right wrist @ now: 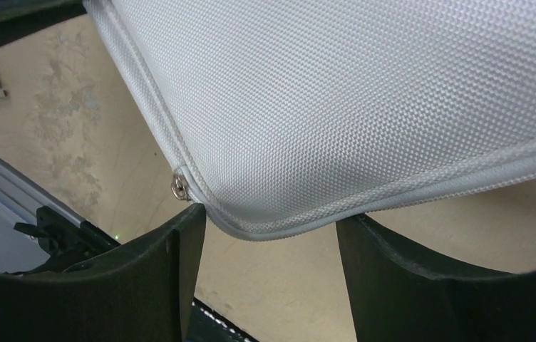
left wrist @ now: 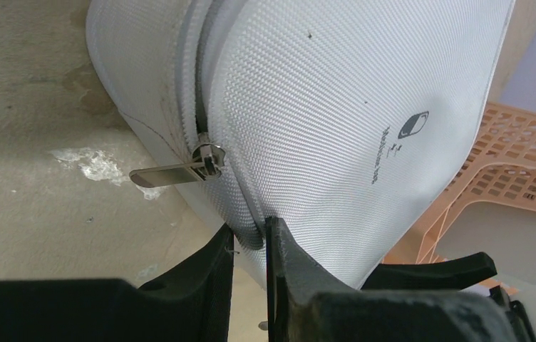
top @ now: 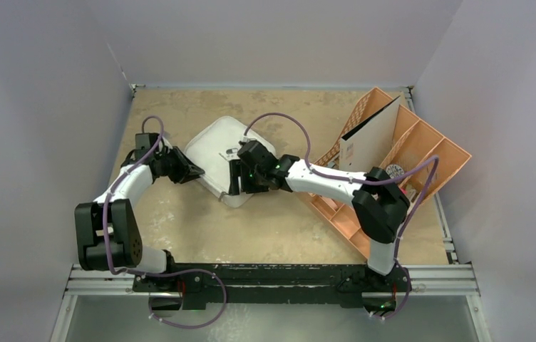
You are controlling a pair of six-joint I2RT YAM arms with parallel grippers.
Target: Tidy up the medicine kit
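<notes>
A white fabric zip bag (top: 212, 146) lies mid-table, printed with a small logo and fitted with a metal zipper pull (left wrist: 169, 173). My left gripper (top: 195, 173) is shut on the bag's zipped edge at its left side, as the left wrist view shows. My right gripper (top: 240, 178) is over the bag's right part; in the right wrist view its fingers stand part open just below a rounded corner of the bag (right wrist: 265, 228), with a small zipper end (right wrist: 179, 187) beside one finger. Whether that corner is between the fingers is unclear.
An orange divided organizer (top: 443, 160) stands at the right, holding a white board (top: 365, 142) and several small items. The table (top: 172, 228) is clear at the front left and at the back.
</notes>
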